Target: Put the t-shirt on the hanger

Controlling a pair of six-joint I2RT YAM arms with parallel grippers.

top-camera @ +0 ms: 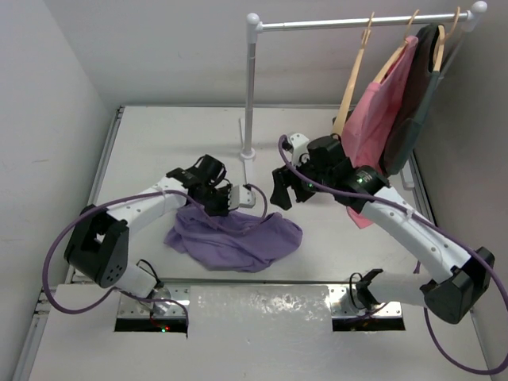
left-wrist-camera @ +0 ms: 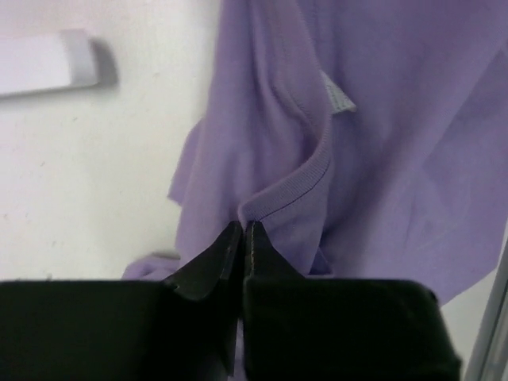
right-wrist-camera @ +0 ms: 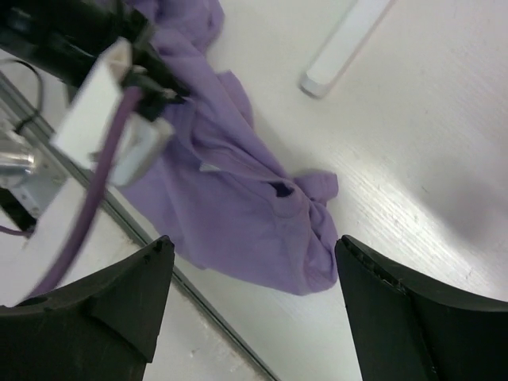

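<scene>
The purple t shirt (top-camera: 230,244) lies crumpled on the table, left of centre. My left gripper is shut at its upper edge, and a ribbed hem of purple cloth meets its fingertips; whether fabric is pinched between them is hard to make out. Right of the shirt, my right gripper (top-camera: 283,198) hangs open and empty, its fingers (right-wrist-camera: 397,302) spread wide with the shirt (right-wrist-camera: 238,214) beyond them. A bare wooden hanger (top-camera: 351,79) hangs on the rack rail (top-camera: 357,23).
A pink garment (top-camera: 379,119) and a dark one (top-camera: 413,103) hang right of the bare hanger, close behind my right arm. The rack's white foot (right-wrist-camera: 321,77) stands on the table behind the shirt. Bare table lies at the back left.
</scene>
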